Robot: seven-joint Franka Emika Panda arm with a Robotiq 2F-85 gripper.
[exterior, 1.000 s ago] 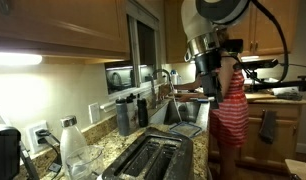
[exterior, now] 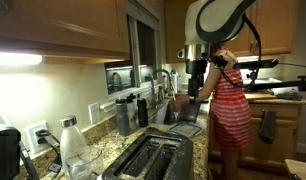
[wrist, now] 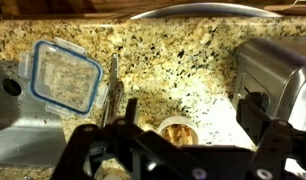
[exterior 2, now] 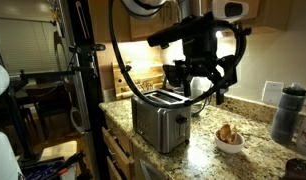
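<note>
My gripper points down over the counter, its fingers apart with nothing between them. In the wrist view, a white bowl (wrist: pixel 193 143) holding brown pieces lies below, partly covered by the gripper body. A silver toaster (wrist: pixel 278 75) stands at the right of that view, beyond the right finger. In exterior view 2 the gripper (exterior 2: pixel 197 85) hangs above the counter, near the toaster (exterior 2: pixel 163 125) and the bowl (exterior 2: pixel 230 145). From exterior view 1, the gripper (exterior: pixel 196 95) appears beyond the dark slotted top (exterior: pixel 153 157) in the foreground.
A clear blue-edged container (wrist: pixel 66 76) lies at the sink's edge (wrist: pixel 38 125), with a thin metal utensil (wrist: pixel 112 88) beside it. A grey bottle (exterior 2: pixel 288 115) stands at the counter's right in exterior view 2. Speckled counter (wrist: pixel 173 75) is bare between utensil and toaster.
In exterior view 1 my gripper has shifted left, and the arm's upper part has swung to a different pose. The objects on the counter look unmoved.
</note>
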